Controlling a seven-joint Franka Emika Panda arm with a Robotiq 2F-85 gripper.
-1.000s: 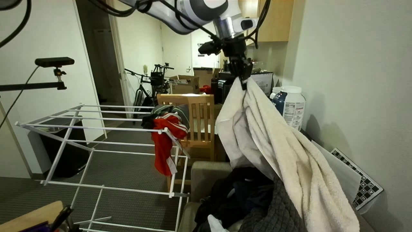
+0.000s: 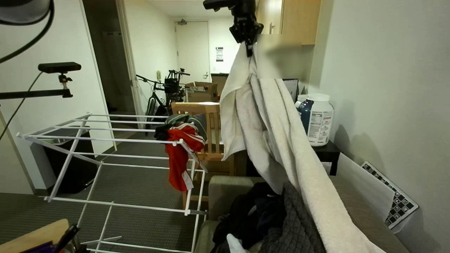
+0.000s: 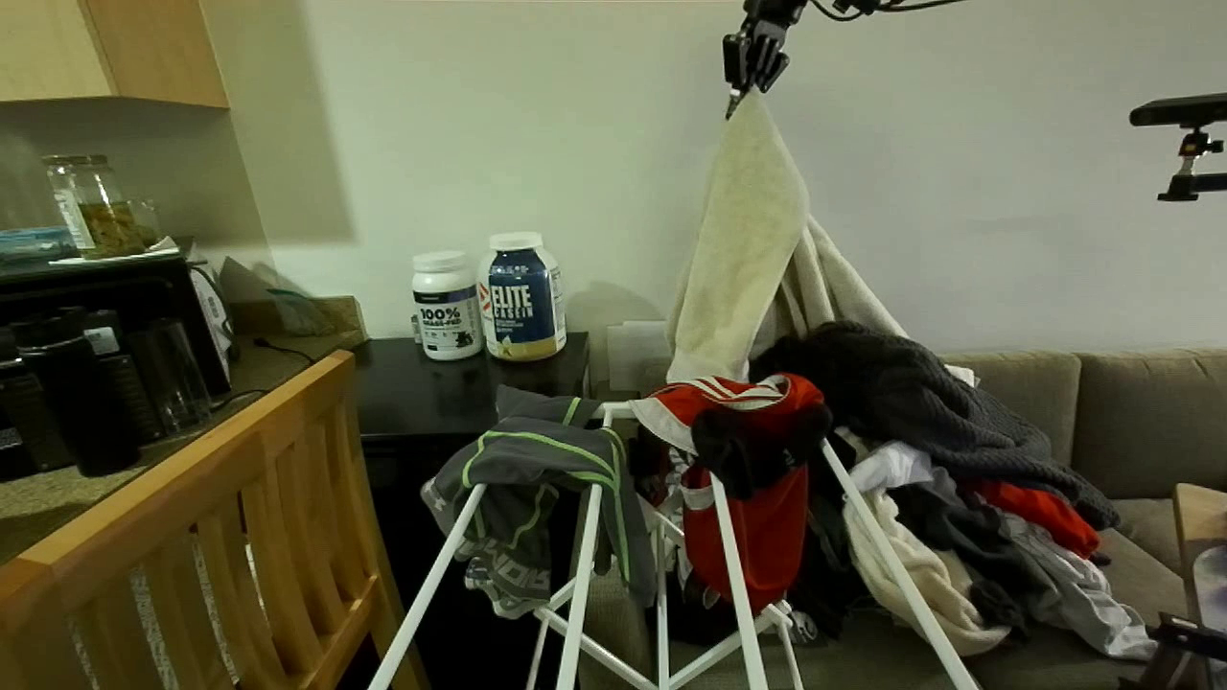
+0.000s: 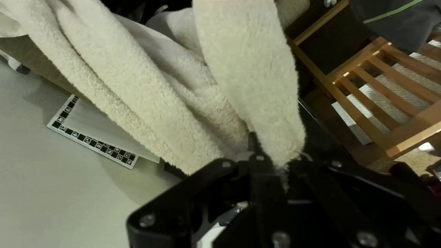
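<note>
A long cream towel hangs from my gripper, which is shut on it high above the couch. In the second exterior view the towel falls from the gripper behind the drying rack, its lower part reaching down to the clothes pile. Seen from the wrist, fluffy folds of the towel spread away from the gripper, and the pinched part is mostly hidden by the dark fingers. The towel's far end runs out of the first exterior view at the lower right.
A white drying rack stands left, holding a red garment and a grey garment. Dark clothes are heaped on the couch. White tubs stand on a black cabinet; a wooden chair is nearby.
My gripper has risen and shifted left in the first exterior view, still holding the towel. More of the towel is lifted and stretched taut; the rack and its garments have not moved.
</note>
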